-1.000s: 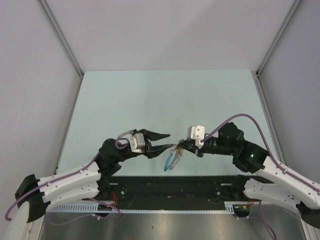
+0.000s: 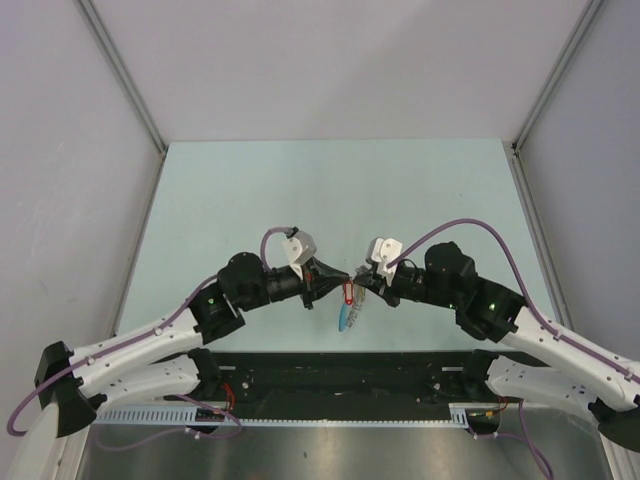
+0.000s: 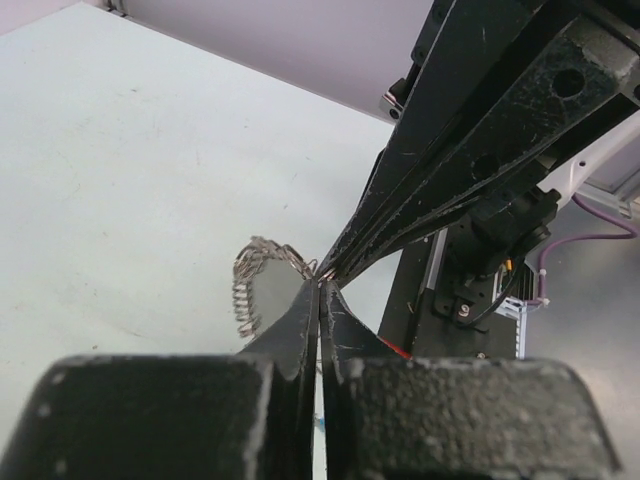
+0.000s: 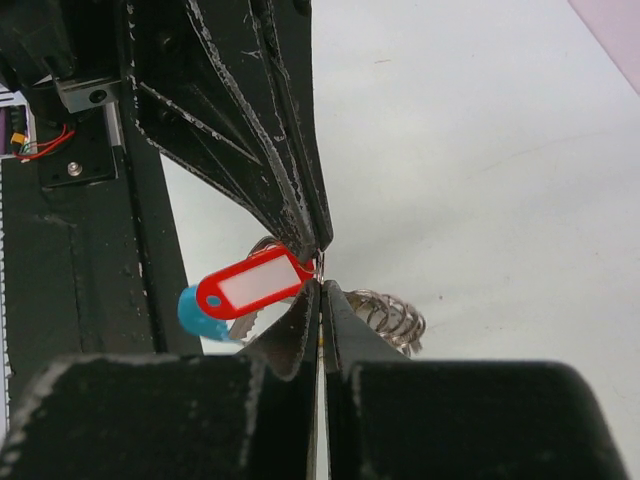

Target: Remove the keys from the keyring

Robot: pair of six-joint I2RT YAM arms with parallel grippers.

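Note:
The keyring bunch hangs between my two grippers, whose tips meet at the middle of the table. My left gripper (image 2: pixel 342 280) and my right gripper (image 2: pixel 360 280) are both shut on thin metal ring wire at their tips. A red tag (image 4: pixel 255 280), a blue tag (image 4: pixel 202 318) and a wire coil (image 4: pixel 395 322) dangle below the tips, with a key partly hidden behind the red tag. In the left wrist view the coil (image 3: pixel 243 290) shows beyond my fingertips; most of the other pieces are hidden there.
The white table (image 2: pixel 330 190) is clear around and behind the bunch. Its dark front edge (image 2: pixel 330 370) lies just nearer than the hanging pieces. Walls border the table at both sides and the back.
My left gripper has risen, turned and closed at the bunch. My right gripper has shifted slightly up and left, and the hanging tags now show more upright.

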